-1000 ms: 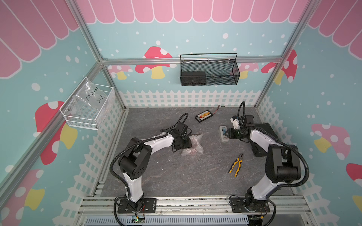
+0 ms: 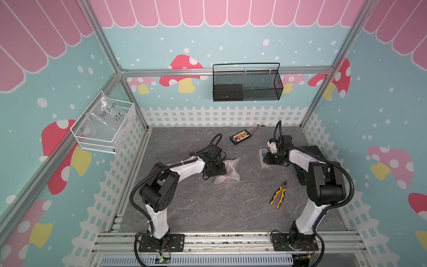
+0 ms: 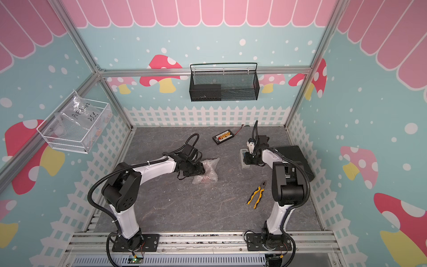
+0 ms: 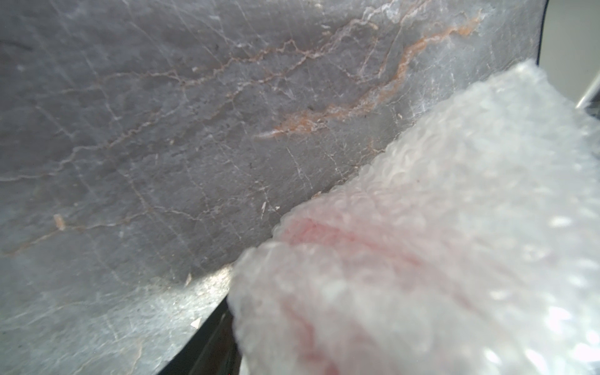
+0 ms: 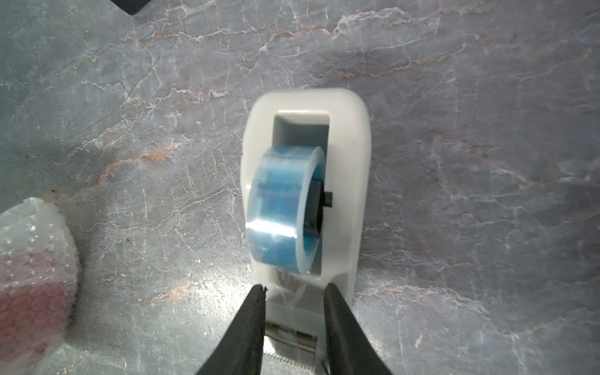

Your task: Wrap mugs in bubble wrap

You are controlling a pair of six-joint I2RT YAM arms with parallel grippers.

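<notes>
A bubble-wrapped bundle (image 2: 229, 171) lies mid-table, red showing through the clear wrap (image 4: 387, 268). My left gripper (image 2: 222, 168) is against its left side. In the left wrist view one dark finger (image 4: 215, 343) shows beside the wrap; the other is hidden, so its grip is unclear. A pale tape dispenser (image 5: 350, 162) with a blue-tinted tape roll (image 5: 278, 212) stands to the right of the bundle. My right gripper is over the dispenser's cutter end, fingers apart on either side of the clear tape strip, not closed on it.
Yellow-handled pliers (image 2: 278, 195) lie in front of the dispenser. Behind are a black-framed item with a red lead (image 2: 240, 136) and, to the right, a black box (image 2: 311, 152) under the right arm. The front centre of the table is clear.
My right gripper has moved left, from beside the dispenser to over it, and the right arm has swung left with it. The left arm and the bundle look unmoved.
</notes>
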